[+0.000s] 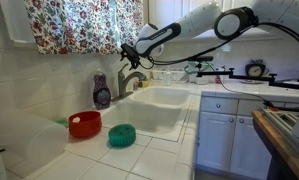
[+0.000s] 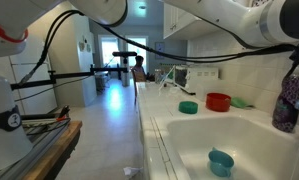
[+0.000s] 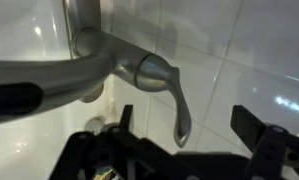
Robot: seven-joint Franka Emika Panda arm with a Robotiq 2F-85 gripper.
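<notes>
In the wrist view my gripper is open, its dark fingers (image 3: 111,150) standing wide apart. The metal faucet's lever handle (image 3: 181,112) points into the gap between them, and I cannot tell whether either finger touches it. The curved spout of the faucet (image 3: 54,82) crosses the left of that view. From the side, my gripper (image 1: 125,58) hangs above the faucet (image 1: 133,78) at the sink's back wall; its fingers are too small there to read.
The white sink (image 1: 154,112) holds a teal cup (image 2: 221,162). A dark soap bottle (image 1: 101,92), a red bowl (image 1: 85,125) and a green round container (image 1: 121,136) stand on the counter. A patterned curtain (image 1: 79,25) hangs close to the arm.
</notes>
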